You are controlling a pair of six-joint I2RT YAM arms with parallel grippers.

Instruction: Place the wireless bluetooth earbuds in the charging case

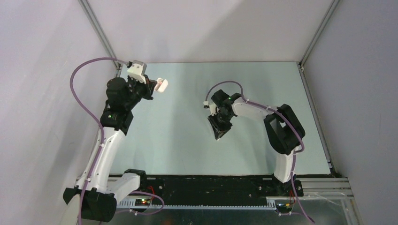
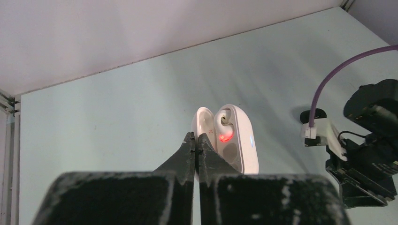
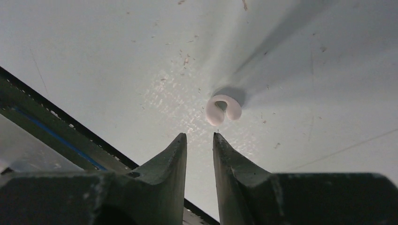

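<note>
On the pale table, a white earbud (image 3: 223, 110) lies just beyond the tips of my right gripper. These fingers stand part open, with nothing between them. In the top view the right gripper (image 1: 217, 137) covers most of that earbud. The white charging case (image 2: 248, 140) is open, with another earbud (image 2: 225, 123) in its upper slot and a red glow beside it. Its lower slot (image 2: 230, 152) looks empty. My left gripper is shut, its tips overlapping the case's lower left side; whether they touch it cannot be told.
Bare table (image 1: 183, 150) spreads between the two arms. Purple cables (image 1: 225, 82) loop over both arms. A white back wall (image 1: 202, 28) bounds the far side, and a dark strip (image 1: 202, 187) runs along the front edge.
</note>
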